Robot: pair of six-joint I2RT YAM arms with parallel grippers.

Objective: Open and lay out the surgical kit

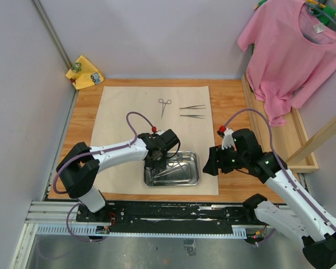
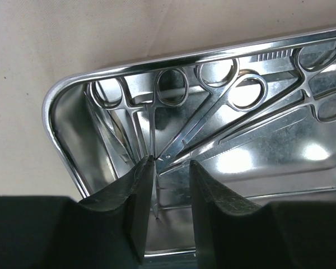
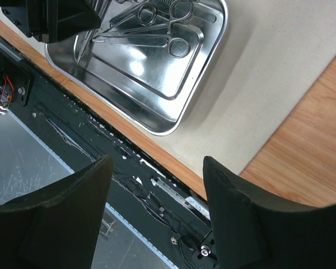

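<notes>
A steel tray [image 1: 185, 179] on the beige paper holds several scissor-like instruments [image 2: 168, 157], some crossed, with ring handles along its back rim. My left gripper is over the tray's left part, fingers apart above the instruments; whether anything lies between their tips is unclear. My right gripper stands open beside the tray's right end, nothing between its fingers. Behind the tray a ring-handled instrument [image 1: 164, 102] and two tweezer-like instruments [image 1: 191, 116] lie laid out on the paper [image 1: 117, 106].
At the right a wooden rack [image 1: 297, 140] carries a pink shirt [image 1: 291, 39]. A yellow cloth [image 1: 84, 73] sits at the back left. The paper's left half is largely clear apart from my left arm above it.
</notes>
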